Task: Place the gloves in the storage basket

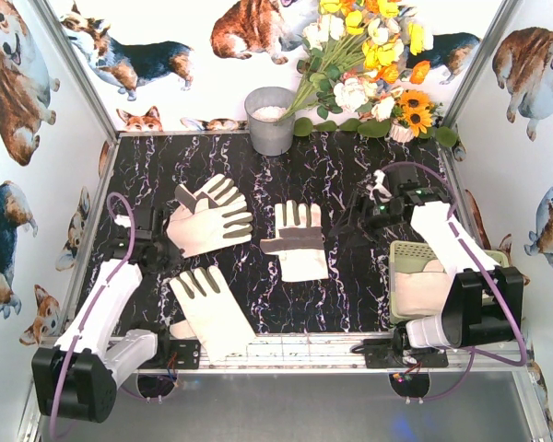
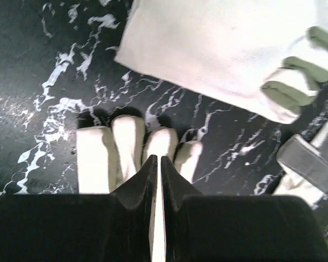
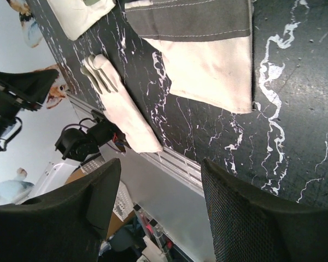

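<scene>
The lower-left glove [image 1: 212, 315], cream with grey-edged fingers, lies flat near the table's front edge. My left gripper is shut with nothing held; in the left wrist view that glove lies beyond and beneath its fingertips, outside them. Just above it on the table lie gloves [image 1: 212, 226], at least one with a grey cuff band. A middle glove [image 1: 300, 262] with a grey band lies apart from these. Over bare table to its right, my right gripper stands open and empty. The green storage basket [image 1: 401, 250] at the right holds pale cloth [image 1: 419, 293].
A grey bucket [image 1: 272, 133] stands at the back, beside flowers [image 1: 378, 69] that spread over the back right. The right arm [image 1: 452, 239] passes over part of the basket. Bare black marbled table [image 1: 350, 285] lies between the middle glove and the basket.
</scene>
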